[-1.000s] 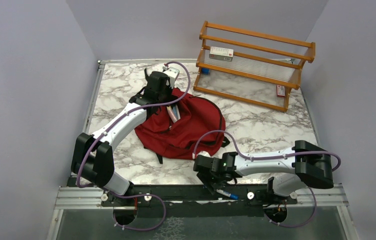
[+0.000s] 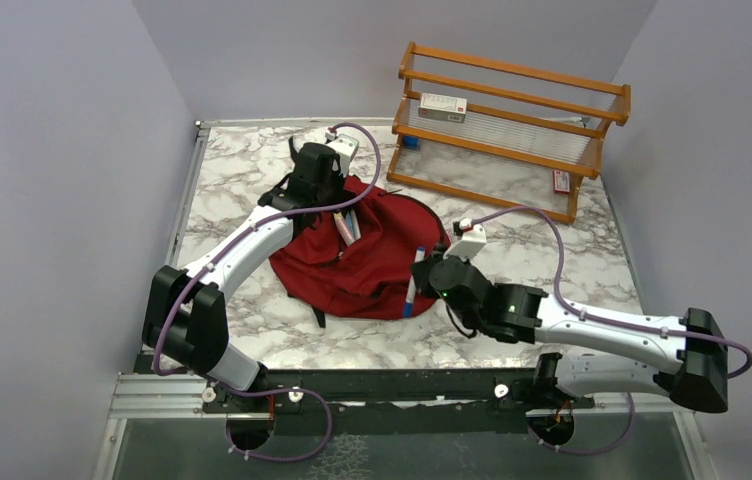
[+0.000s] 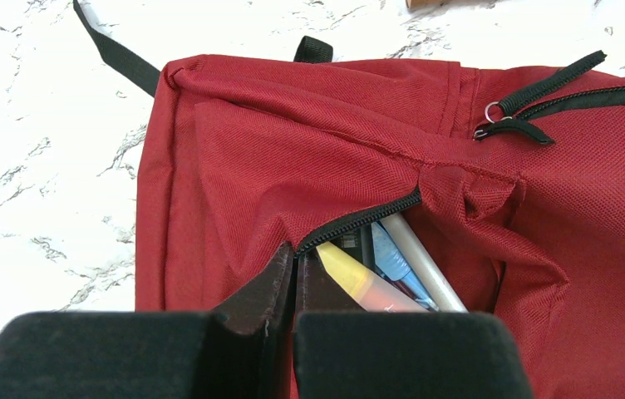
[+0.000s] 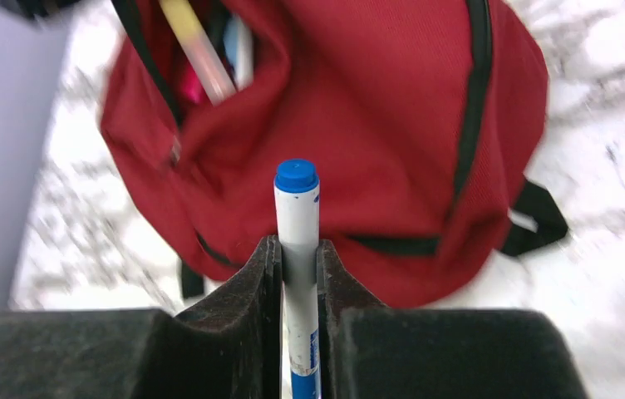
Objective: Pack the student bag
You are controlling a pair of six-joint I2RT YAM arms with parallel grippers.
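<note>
The red bag (image 2: 372, 270) lies on the marble table, an opening showing several pens and markers (image 3: 409, 258) inside, yellow, blue and silver. My left gripper is shut at the zippered edge of that opening; any fabric between its fingertips is thin. My right gripper is shut on a white marker with blue cap (image 4: 297, 199), held upright in the wrist view above the lower right part of the bag; in the top view the marker (image 2: 413, 282) is over the bag's right side.
A wooden shelf (image 2: 507, 150) at the back right holds a light box (image 2: 442, 108) and a small red box (image 2: 561, 182). Bare table lies right of the bag and along its front.
My right arm has lifted the marker from the table's front edge and moved it up and back over the bag. The left arm has stayed still.
</note>
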